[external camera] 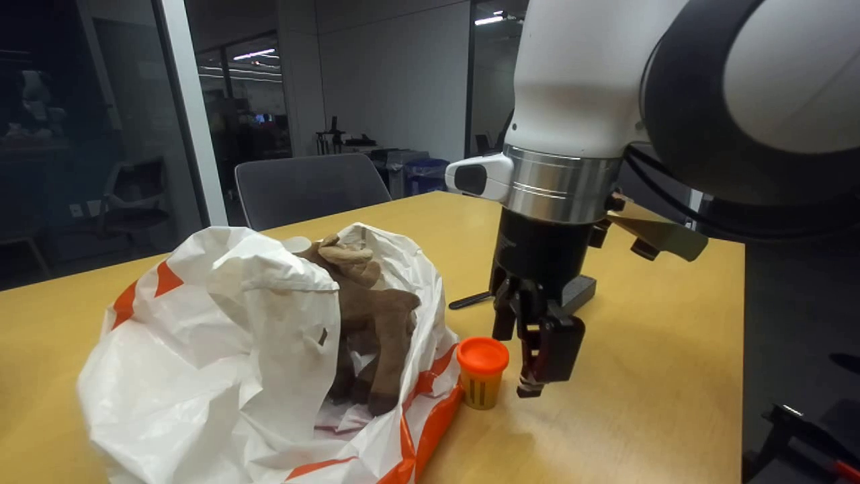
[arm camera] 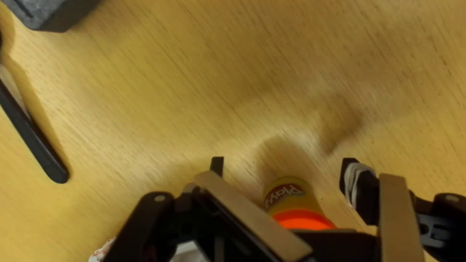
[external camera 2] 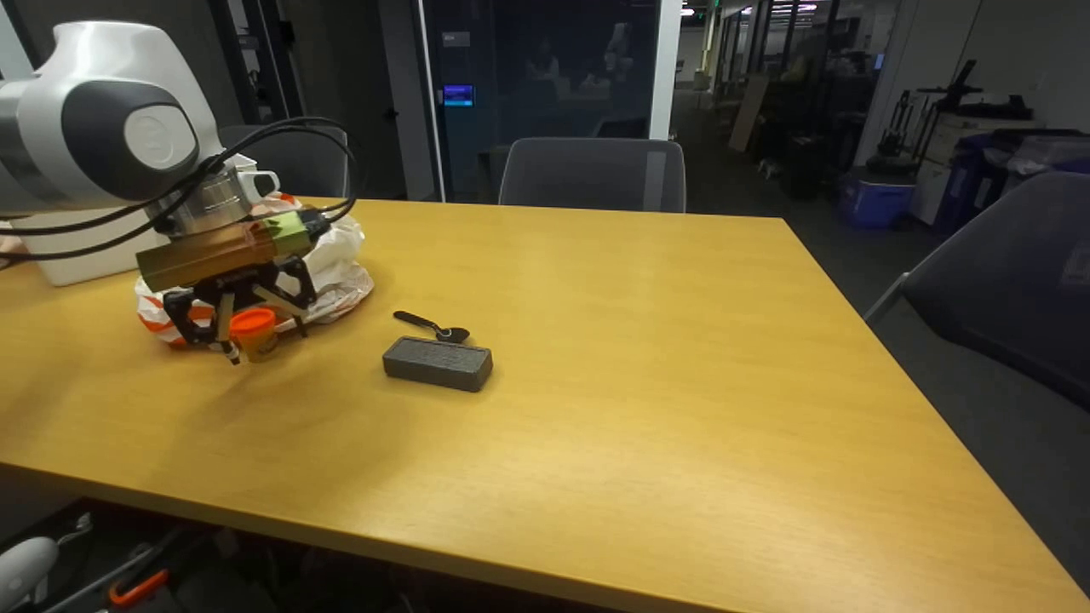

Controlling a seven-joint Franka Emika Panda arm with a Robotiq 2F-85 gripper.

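Note:
A small yellow tub with an orange lid (external camera: 482, 363) stands upright on the table, close against the bag's right edge. My gripper (external camera: 517, 359) hovers low at the tub's right side in exterior view 1. In the wrist view the gripper is open, its fingertips spread to either side of the Play-Doh tub (arm camera: 288, 196), with gaps showing beside it. Nothing is gripped. The tub (external camera 2: 254, 325) appears partly behind a finger in exterior view 2.
A crumpled white plastic bag (external camera: 185, 363) holds a brown plush toy (external camera: 379, 314). Beyond the gripper lie a dark grey block (external camera 2: 437, 364) and a black spoon (external camera 2: 416, 321). Most of the table (external camera 2: 664, 409) is clear.

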